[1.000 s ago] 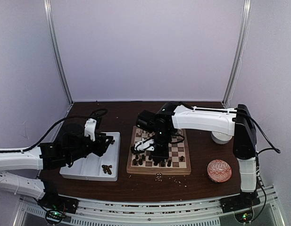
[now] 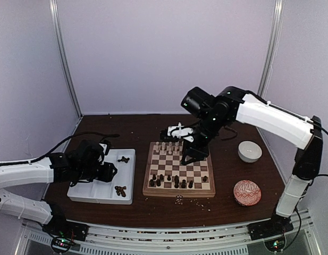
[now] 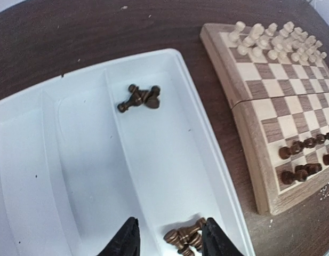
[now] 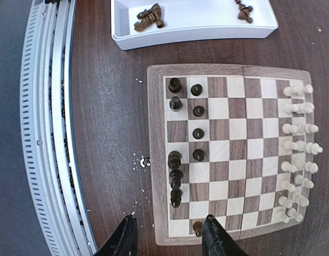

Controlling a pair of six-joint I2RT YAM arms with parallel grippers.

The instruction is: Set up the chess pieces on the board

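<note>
The chessboard (image 2: 179, 193) lies mid-table with white pieces (image 4: 300, 144) along its far side. On the near side stand several dark pieces (image 4: 175, 181), with gaps between some of them. The white tray (image 2: 100, 200) left of the board holds two small clusters: dark pieces at the back (image 3: 140, 98) and dark pieces at the front (image 3: 185, 234). My left gripper is open above the tray's front cluster, nothing between its fingers. High over the board, my right gripper stands with fingers apart and empty. In the top view the right arm hides part of the board.
Right of the board stand a white bowl (image 2: 250, 152) and a red patterned bowl (image 2: 247, 193). A small shiny item (image 4: 145, 162) lies by the board's near edge. The dark table (image 2: 153, 212) in front is otherwise mostly clear, with a few crumbs.
My right arm has risen and moved back from the near row of dark pieces, uncovering them. The left gripper has shifted slightly left and toward the front of the tray, uncovering its back cluster.
</note>
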